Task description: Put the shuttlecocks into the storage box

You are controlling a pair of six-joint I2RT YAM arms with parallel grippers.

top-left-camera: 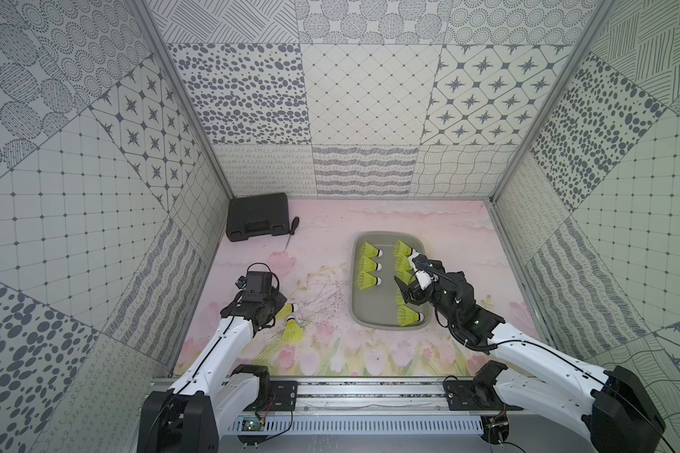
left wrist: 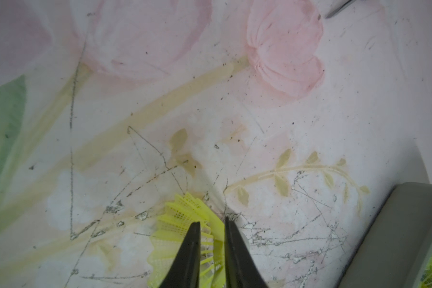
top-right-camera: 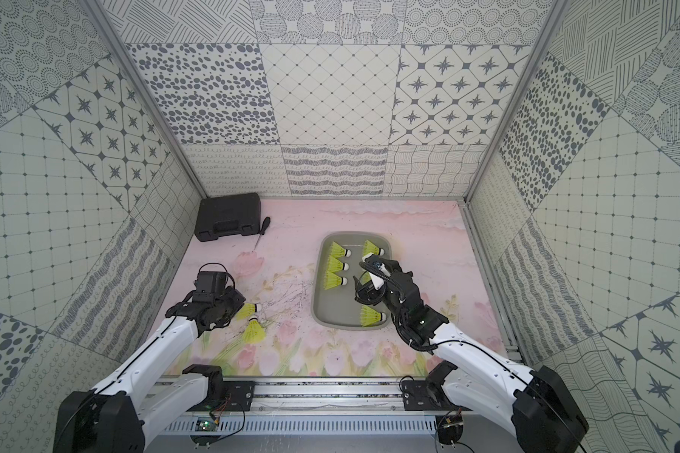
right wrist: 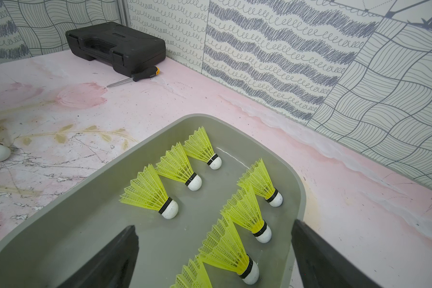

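In the top left view, two yellow shuttlecocks lie on the table at the left: one (top-left-camera: 293, 332) is in full view, and the other (top-left-camera: 283, 311) is partly covered by my left arm. My left gripper is over a yellow shuttlecock skirt (left wrist: 177, 244), its fingers a small gap apart; whether they touch the skirt is unclear. The grey storage box (top-left-camera: 353, 302) holds several shuttlecocks, including a left row of three (right wrist: 151, 192) and a right row (right wrist: 244, 211). Above the box, my right gripper is wide open and empty.
A black case (top-left-camera: 257, 216) and a screwdriver (top-left-camera: 294, 225) lie at the back left. Bare floor of the box (right wrist: 81, 254) shows at its near left. The table between the two loose shuttlecocks and the box is clear.
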